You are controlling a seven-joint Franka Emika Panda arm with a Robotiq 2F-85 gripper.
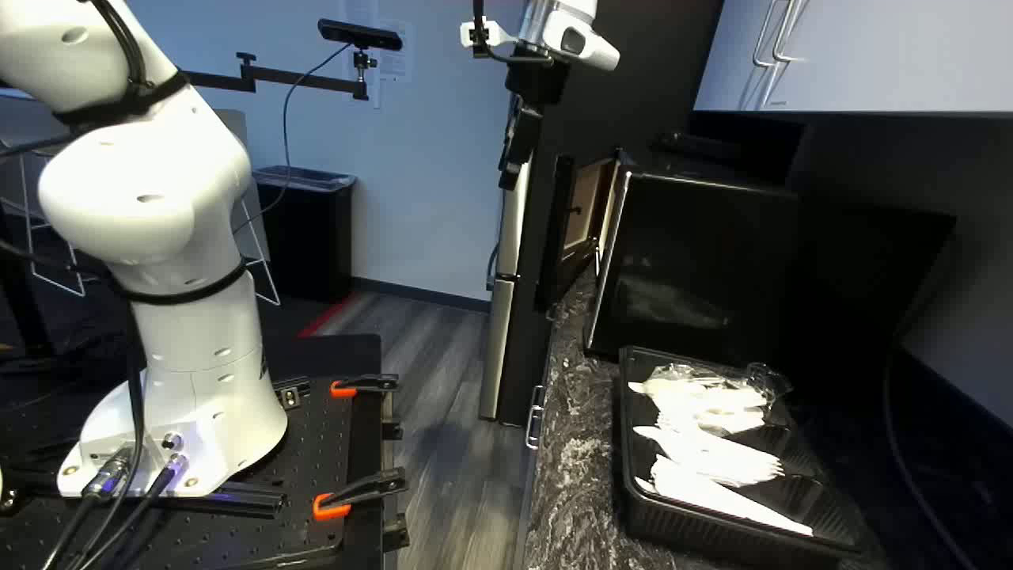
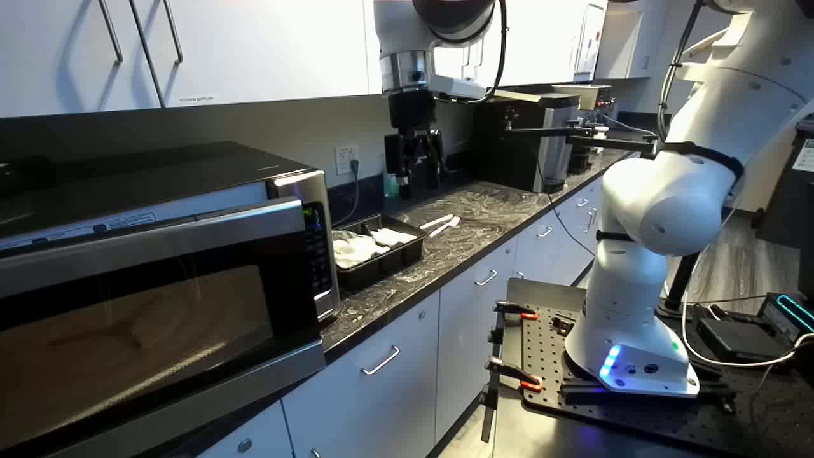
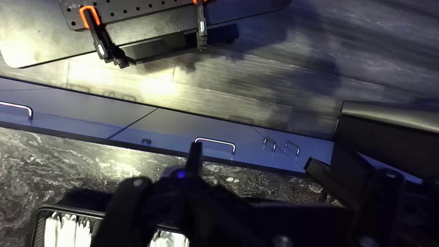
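Observation:
My gripper (image 2: 420,169) hangs above the counter, fingers downward and apart, with nothing visible between them. In the wrist view its two dark fingertips stand well apart, one finger (image 3: 195,158) in front of a drawer handle and the other finger (image 3: 317,166) off to the right. Below it on the counter is a black divided tray (image 1: 627,456) holding white plastic cutlery (image 1: 707,446). A couple of white utensils (image 2: 442,224) lie on the counter beyond the tray in exterior view 2. The gripper hides part of the tray in the wrist view.
A microwave (image 2: 305,229) stands beside the tray, its door (image 2: 152,320) swung out from the body. White cabinets (image 2: 275,53) hang overhead, and a black machine (image 2: 519,141) occupies the far counter. Counter (image 2: 488,206) with a couple of white utensils on it lies between the tray and that machine.

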